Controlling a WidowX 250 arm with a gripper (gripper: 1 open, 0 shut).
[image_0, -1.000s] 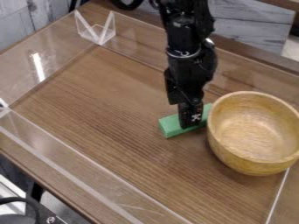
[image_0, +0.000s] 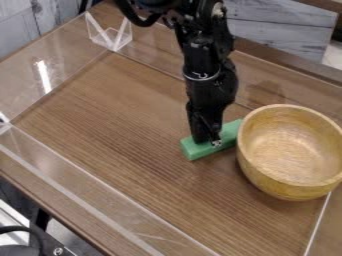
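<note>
My black gripper (image_0: 207, 134) reaches down from the top centre, its tip low over a green block (image_0: 199, 147) that lies on the wooden table, touching it or just above it. The fingers look close together, but whether anything is between them is hard to see. A pale yellow bowl (image_0: 289, 172) stands right beside the green block, hiding its right end.
The wooden table (image_0: 107, 160) is clear at the left and front. A clear plastic holder (image_0: 110, 32) stands at the back left. A grey wooden board (image_0: 281, 40) lies behind, and a dark cable runs at the lower left.
The gripper has moved slightly left over the green block, and its fingers appear turned. The bowl and block show little change.
</note>
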